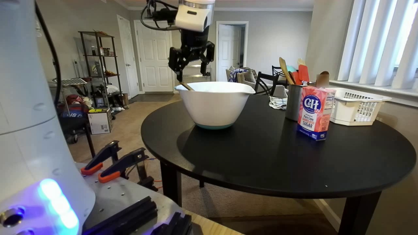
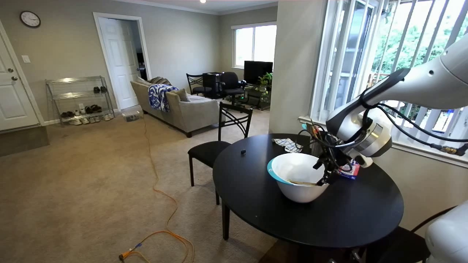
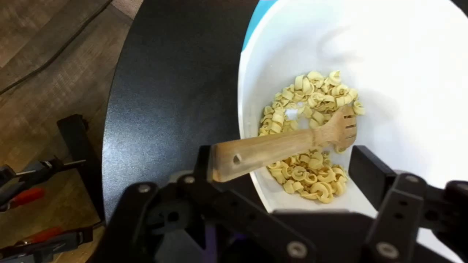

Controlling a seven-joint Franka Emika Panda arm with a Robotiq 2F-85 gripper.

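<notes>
A white mixing bowl (image 1: 215, 102) with a teal base stands on the black round table. Curly pasta (image 3: 322, 177) lies inside it in the wrist view. Across the pasta leans a wooden fork (image 3: 280, 151), its tines down in the bowl and its handle end sticking out over the rim. My gripper (image 1: 191, 72) is above the bowl's near-left rim, fingers pointing down and spread wide. From the wrist, the handle end appears right beside the left finger (image 3: 203, 162), while the right finger (image 3: 372, 175) is well apart from it. Whether the left finger touches the handle, I cannot tell.
A sugar box (image 1: 313, 113), a metal utensil holder (image 1: 293, 102) and a white basket (image 1: 354, 106) stand at the table's right. A checked cloth (image 2: 288, 145) lies farther back. The front of the table (image 1: 274, 164) is clear.
</notes>
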